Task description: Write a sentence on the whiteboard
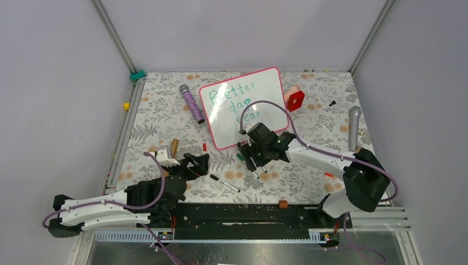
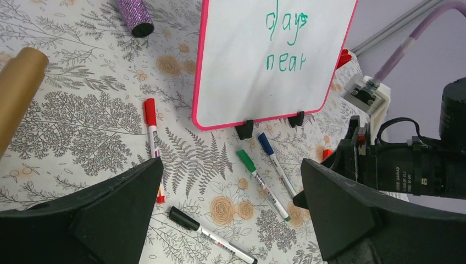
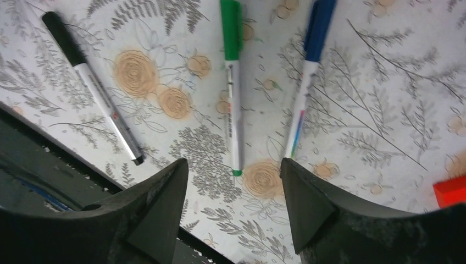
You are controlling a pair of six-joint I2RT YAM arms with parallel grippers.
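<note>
The whiteboard (image 1: 223,127), edged in red, bears the green words "Better days near". A green marker (image 3: 234,104), cap on, lies flat on the table between the black marker (image 3: 104,102) and the blue marker (image 3: 302,99). Above its lower end my right gripper stands open, nothing between its fingers. My left gripper is open and empty too, with the table and markers seen past its fingers. A red marker (image 2: 153,129) lies left of the board's lower corner.
A purple microphone (image 1: 191,105) lies left of the board, a brown cylinder (image 2: 22,88) near the left arm. Right of the board are a red box (image 1: 295,100) and a grey microphone (image 1: 354,127). An orange block (image 1: 283,204) sits at the front edge.
</note>
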